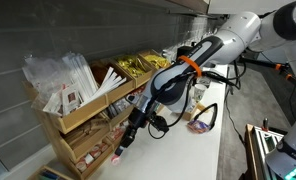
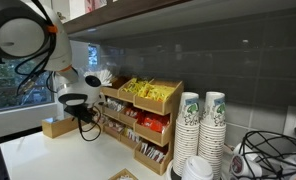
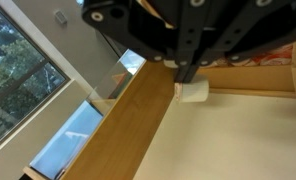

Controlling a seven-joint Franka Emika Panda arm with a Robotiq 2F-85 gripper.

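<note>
My gripper [image 1: 119, 151] hangs low at the front of the wooden shelf unit, near its left end in exterior view 1. A small, thin packet [image 1: 116, 157], pale pink in that view, shows at its tip. Seen from the wrist, the dark fingers of the gripper are together, with the whitish packet [image 3: 195, 91] sticking out from between them. The packet's print is too blurred to read. In exterior view 2 the gripper itself is hard to make out against the arm and shelf.
The wooden shelf unit [image 1: 64, 122] has compartments with packets, and yellow packets [image 2: 141, 88] fill its upper bins. Stacked paper cups [image 2: 186, 125] stand at its far end. A small wooden box [image 1: 199, 126] sits on the white table [image 1: 173, 160], whose front is mostly clear.
</note>
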